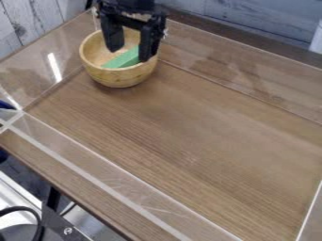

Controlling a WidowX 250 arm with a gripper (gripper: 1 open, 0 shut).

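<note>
A wooden bowl (117, 75) sits near the top left of the table with a green block (124, 58) inside it. My dark gripper (132, 45) hangs over the bowl, its two fingers apart, the left one above the bowl's left part and the right one beside the green block's upper right. The gripper is open, and I see nothing held in it.
The wooden table (189, 151) is clear across the middle and right. A grey wood-grained wall stands at the back. A dark cable (36, 216) lies at the lower left corner.
</note>
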